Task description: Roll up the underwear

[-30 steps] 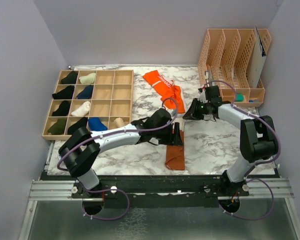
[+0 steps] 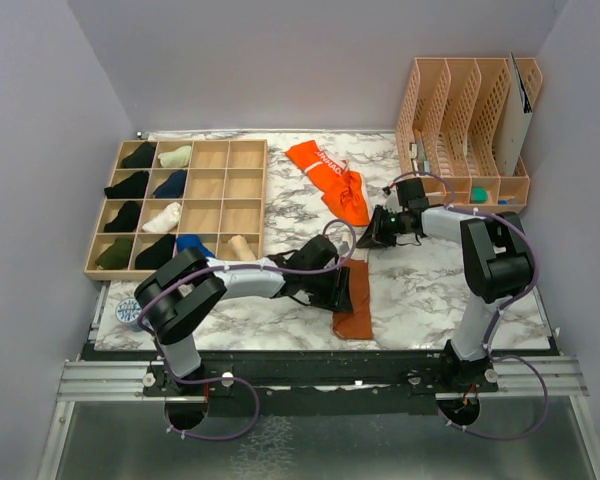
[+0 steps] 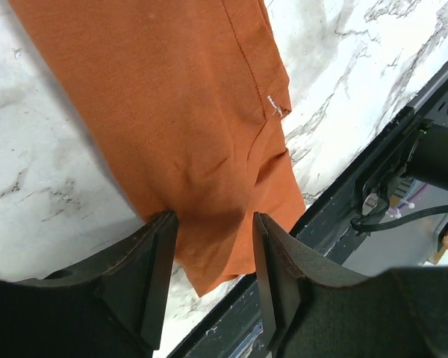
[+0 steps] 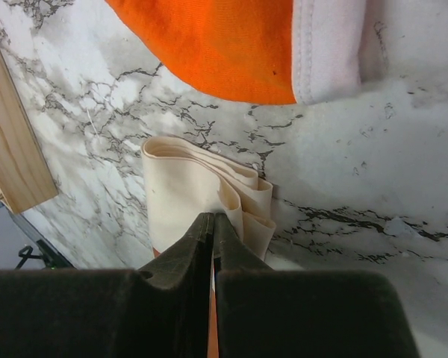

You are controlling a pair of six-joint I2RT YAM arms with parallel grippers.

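The underwear (image 2: 357,322), rust-orange and folded into a narrow strip, lies at the front middle of the table. Its cream waistband (image 4: 181,190) is at the far end, in several folded layers. My right gripper is shut on that waistband. Over the strip's nearer part is my left gripper, its fingers part open. In the left wrist view, rust fabric (image 3: 209,186) shows between and beyond its fingers, bunched toward a tapered corner; whether they touch it I cannot tell.
An orange and white garment (image 2: 330,180) lies just beyond the waistband. The wooden sorting box (image 2: 225,152) with rolled clothes stands at the left, a slotted rack (image 2: 463,130) at the back right. Bare marble (image 2: 430,310) lies right of the underwear.
My left gripper has come down and toward the near edge along the underwear. The right gripper moved slightly left. The near end of the cloth has shifted slightly.
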